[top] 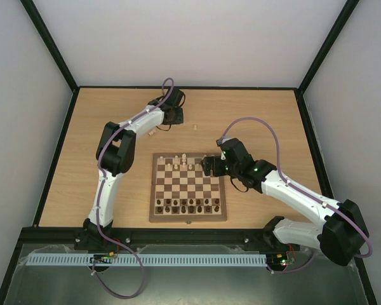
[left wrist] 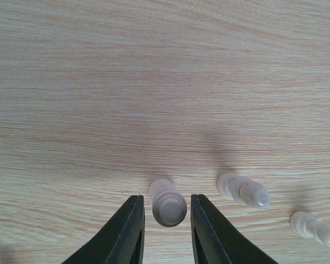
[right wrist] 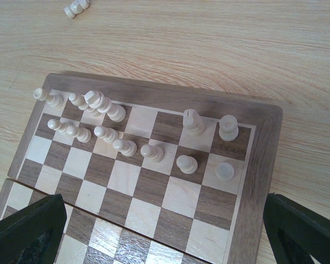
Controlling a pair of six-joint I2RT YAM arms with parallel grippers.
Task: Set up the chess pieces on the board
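Observation:
In the left wrist view, a white chess piece with a flat round top shows between the fingertips of my left gripper. Its fingers are part open, with gaps on both sides of the piece. The chess board carries several white pieces in two incomplete rows at its far side, among them a knight and a rook. Dark pieces fill the near rows in the top view. Over the board's far right part, my right gripper is wide open and empty.
Two more white pieces, one nearer and another one farther off, stand upright on the wood right of the left gripper. A loose white piece lies beyond the board. Open tabletop stretches across the back right.

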